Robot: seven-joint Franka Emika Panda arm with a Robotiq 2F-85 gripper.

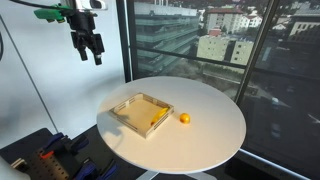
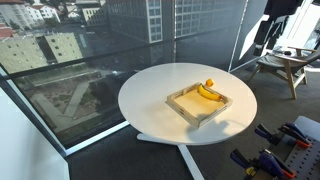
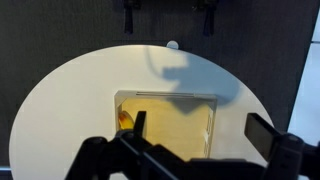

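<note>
A shallow wooden box [image 1: 119, 106] rests on the white round table, with a yellow banana [image 2: 209, 94] lying inside along one edge. Outside the box, an orange [image 1: 185, 118] sits on the bare tabletop; exterior view 2 shows the same orange [image 2: 209, 82] just past the banana's side of the box. High above the table, off to its left in exterior view 1, my gripper [image 1: 91, 59] points down. Its fingers are spread in the wrist view, with only the box [image 3: 165, 95] far below between them. Part of the banana [image 3: 126, 120] shows there too.
Much of the white table [image 1: 205, 145] around the box is clear. Large windows stand behind it. A wooden chair [image 2: 283, 73] is on the floor in exterior view 2, away from the table.
</note>
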